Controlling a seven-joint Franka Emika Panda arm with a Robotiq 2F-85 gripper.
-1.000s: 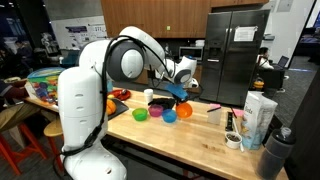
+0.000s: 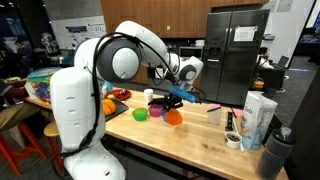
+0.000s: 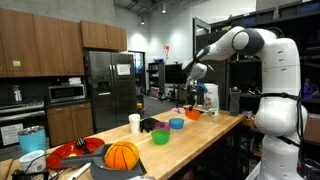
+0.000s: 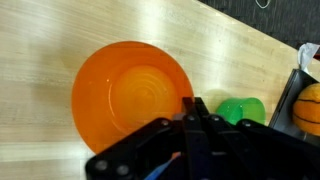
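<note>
An orange bowl fills much of the wrist view, with the tips of my gripper at its right rim. The fingers are closed on that thin rim. In exterior view 1 the orange bowl hangs tilted below the gripper, in front of a blue bowl that is mostly hidden there. Exterior view 2 shows the orange bowl just beyond the blue bowl. Nearer that camera are a pink bowl and a green bowl.
A pumpkin-like orange ball and a red tray lie at one end of the wooden table. A white bag and a dark canister stand at the other end. Much of the front tabletop is bare.
The orange bowl has moved left and nearer to exterior view 1 together with my gripper, tilting and coming in front of the blue bowl. The other bowls appear still.
</note>
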